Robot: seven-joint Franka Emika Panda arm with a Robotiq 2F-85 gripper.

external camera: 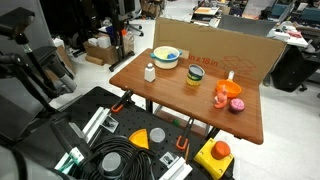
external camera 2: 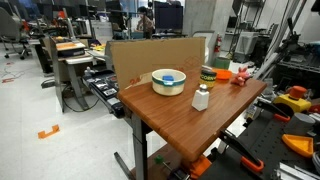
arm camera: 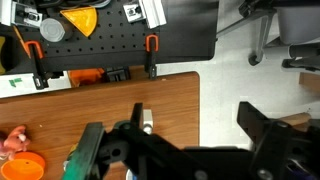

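Note:
My gripper is open in the wrist view, its dark fingers apart over the near edge of the wooden table (arm camera: 65,112). Between and beyond them shows part of a small white bottle (arm camera: 148,117); the fingers are above it, apparently not touching. In exterior view 1 that white bottle (external camera: 150,73) stands upright at the table's near left. Behind it is a pale bowl (external camera: 166,62) with a blue item (external camera 2: 168,77) inside. A can (external camera: 195,75) stands mid-table. To the right are an orange dish (external camera: 230,86), a reddish toy (external camera: 220,99) and a pink round item (external camera: 236,105).
A cardboard screen (external camera: 225,50) closes off the table's back. In front lies a dark perforated board with coiled cables (external camera: 112,155), a yellow wedge (external camera: 139,138) and a yellow box with a red button (external camera: 214,156). The table's front middle is bare.

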